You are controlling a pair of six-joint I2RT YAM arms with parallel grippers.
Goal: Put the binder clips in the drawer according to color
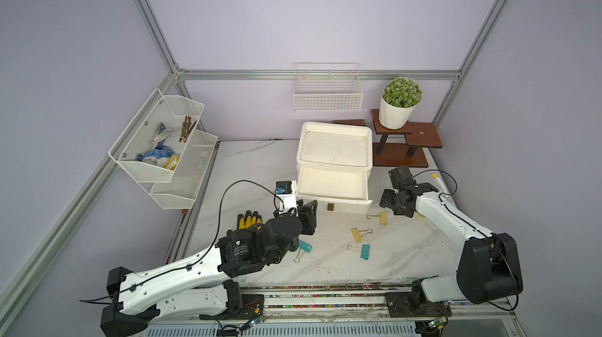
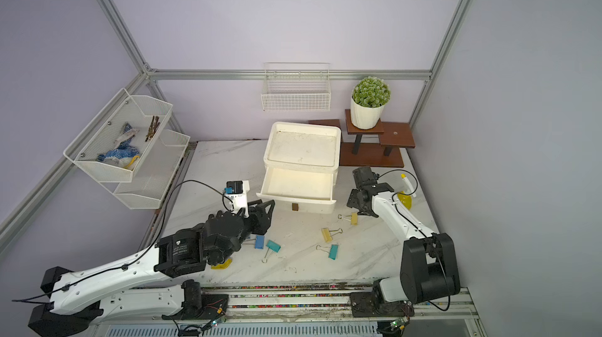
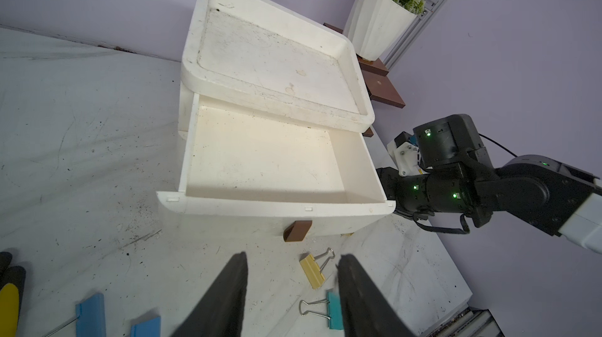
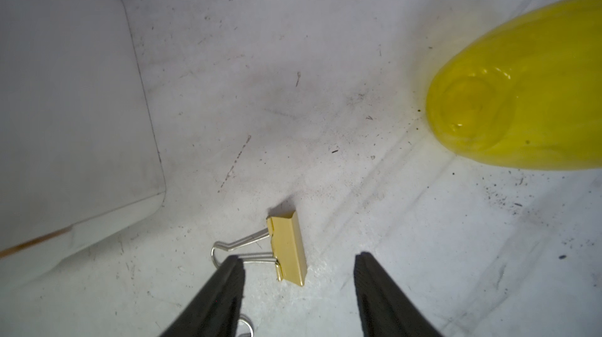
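In the left wrist view, an open white drawer [image 3: 263,155] shows a bare floor. One yellow clip [image 4: 289,248] lies on the table near the drawer; my right gripper is above it, its fingers apart and holding nothing. A second yellow clip [image 1: 357,234] and a teal clip [image 1: 365,251] lie closer to the front. Another teal clip [image 2: 273,246] and a blue clip [image 2: 259,241] are beside my left arm. My left gripper stands open and empty in front of the drawer.
A yellow bottle [image 4: 533,86] stands on the right side of the table. Behind it is a brown shelf [image 1: 401,155] with a potted plant [image 1: 401,95]. Black and yellow gloves [image 1: 249,219] lie at left. The table's left rear area is clear.
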